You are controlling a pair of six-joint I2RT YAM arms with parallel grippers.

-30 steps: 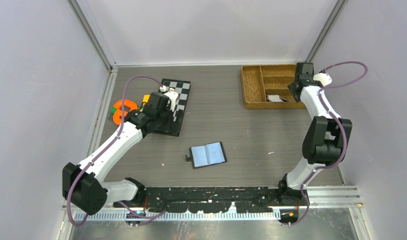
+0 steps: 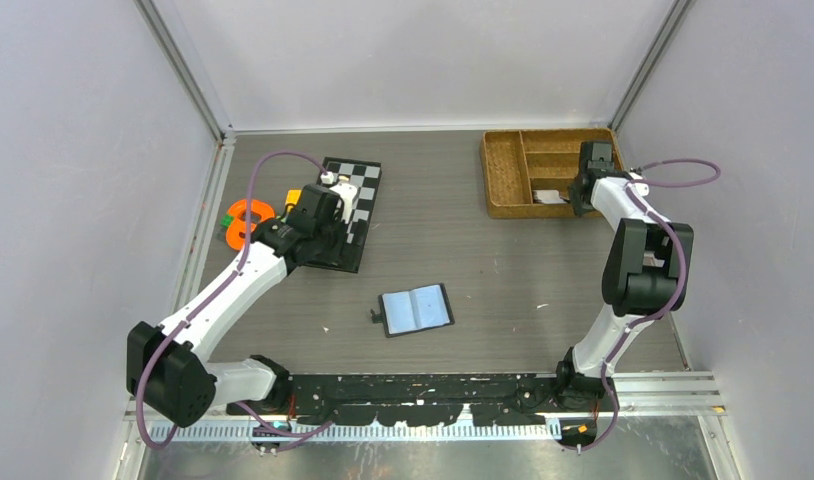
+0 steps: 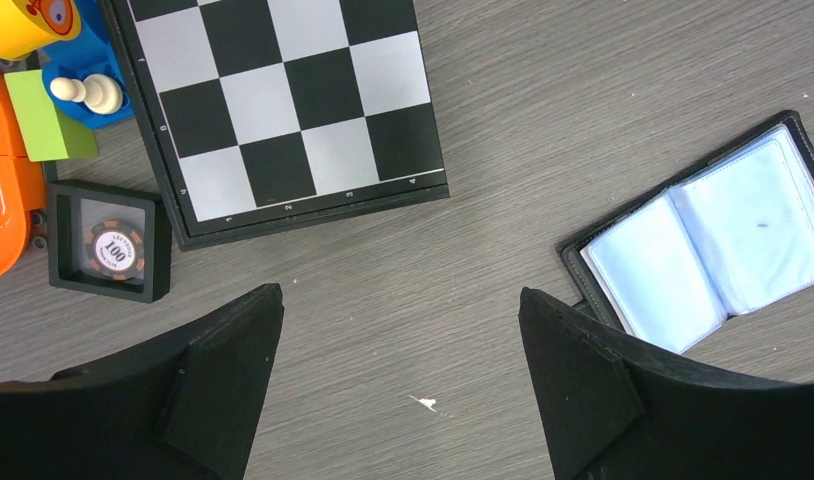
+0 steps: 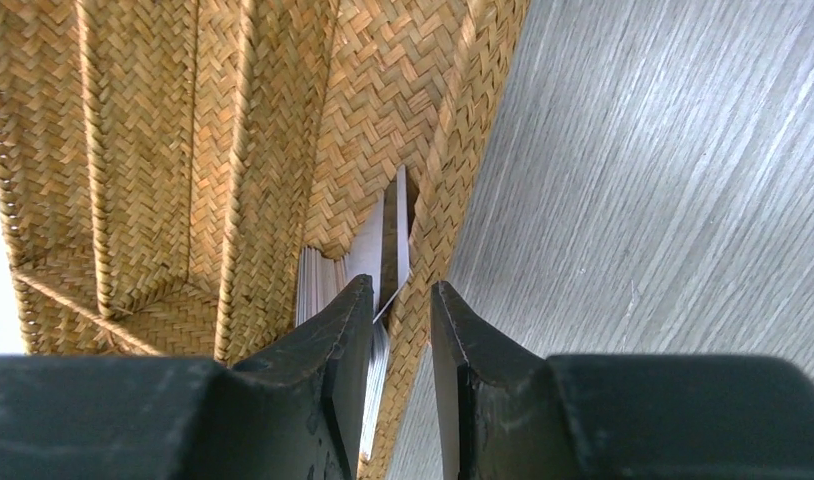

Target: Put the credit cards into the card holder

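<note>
The card holder (image 2: 416, 309) lies spread on the table, dark-edged with pale blue pockets. It shows on the right of the left wrist view (image 3: 703, 240). In the front compartment of a woven basket (image 2: 503, 170) stand several thin white cards (image 4: 318, 285); a pair of them lean apart beside the wall. My right gripper is partly open astride that front wall. One finger (image 4: 355, 320) is over the compartment against the cards, the other outside above the table. Whether a card is touched, I cannot tell. My left gripper stands open and empty near the chessboard.
A chessboard (image 3: 293, 100), a black frame with a poker chip (image 3: 113, 247) and orange toy parts (image 2: 245, 222) occupy the left side. The basket's rim and dividers rise around the cards. The table's middle is clear.
My right gripper has moved a little towards the near side and left, down to the basket's front wall. The left arm, card holder and basket have stayed put.
</note>
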